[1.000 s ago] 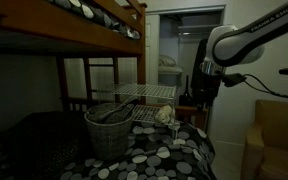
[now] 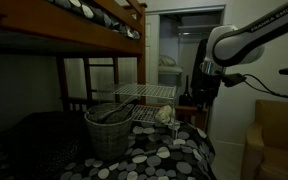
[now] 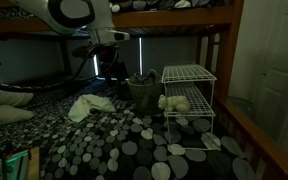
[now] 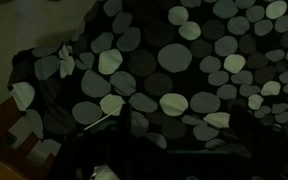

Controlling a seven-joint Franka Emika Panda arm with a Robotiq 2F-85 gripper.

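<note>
Dark fingers show at the bottom of the wrist view, set apart with dotted bedding between them, so my gripper looks open and holds nothing that I can make out. In exterior view 1 the gripper is a dark shape high above the right end of the bed. A woven basket stands on the bed, with something dark at its top. Behind it is a white two-level wire rack. A pale, lumpy, soft-looking item sits on the rack's lower level.
Dotted bedding covers the bed, with open room in front of the basket. A crumpled white cloth lies left of the basket. The upper bunk hangs overhead; a brown chair stands at the right.
</note>
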